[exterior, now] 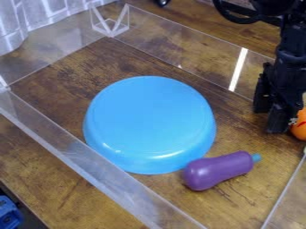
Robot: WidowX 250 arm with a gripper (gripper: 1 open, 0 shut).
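Note:
My black gripper (277,112) is at the right edge, low over the wooden floor of a clear-walled enclosure, beside an orange object (298,127) that is cut off by the frame; whether its fingers are open or shut on it is unclear. A blue upturned bowl or dish (149,121) lies in the middle. In front of it, to the right, a purple toy eggplant (217,171) with a blue-green tip lies on its side.
Transparent walls (72,161) bound the wooden surface on several sides. The area left of and behind the blue dish is clear. A white cloth shows at the top left, outside the enclosure.

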